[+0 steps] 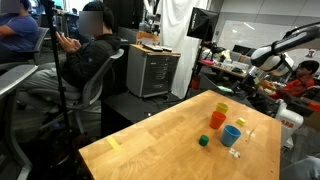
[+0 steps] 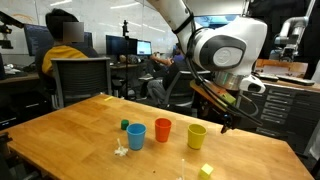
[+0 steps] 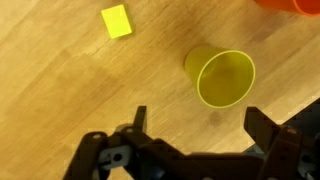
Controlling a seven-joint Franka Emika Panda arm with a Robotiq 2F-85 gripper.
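In the wrist view my gripper is open, its dark fingers wide apart with nothing between them. A yellow cup lies in view just ahead of the fingertips, over the table and apart from them. The second exterior view shows the yellow cup close to the arm's dark end. Beside it stand a red cup and a blue cup. A small yellow block lies alone on the wood; a small green object sits behind the blue cup.
The wooden table has a wide bare stretch away from the cups. A small white object lies near the blue cup. Part of the red cup enters the wrist view's top right corner. Office chairs and seated people are beyond the table.
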